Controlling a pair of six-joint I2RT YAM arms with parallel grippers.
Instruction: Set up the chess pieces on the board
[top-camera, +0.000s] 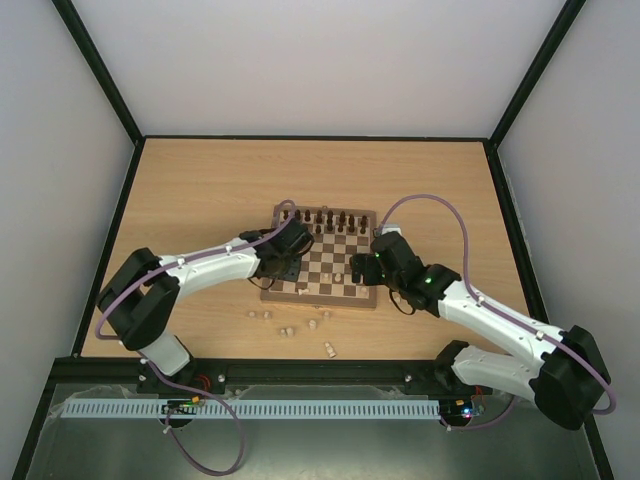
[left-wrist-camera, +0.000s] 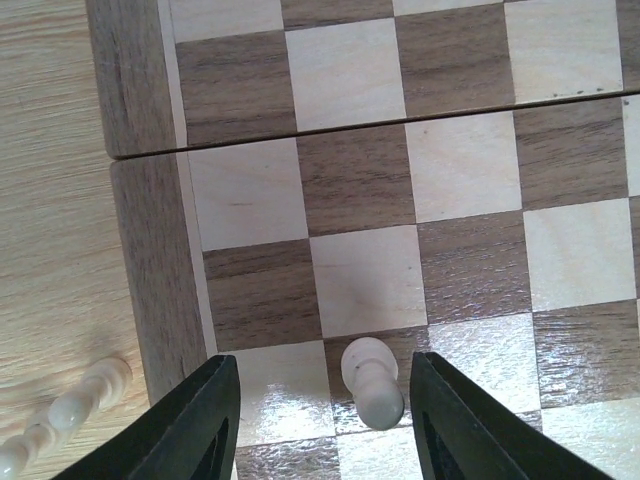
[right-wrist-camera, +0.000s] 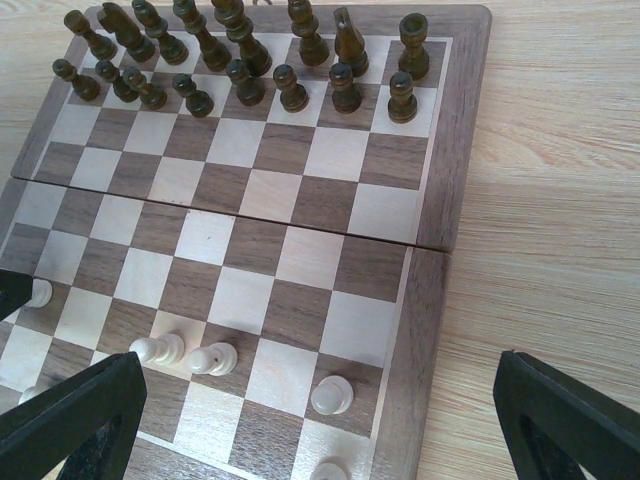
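The chessboard has dark pieces lined up in two rows at its far side. In the left wrist view, one white pawn is on a dark square between the fingers of my open left gripper, nearer the right finger and not gripped. The right wrist view has several white pieces on the near half, among them a pawn. Over the board's right side, my right gripper stands wide open, nothing held.
Several loose white pieces lie on the table in front of the board, one of them on its side. More white pieces are off the board's left edge. The wooden table is clear behind and to the right.
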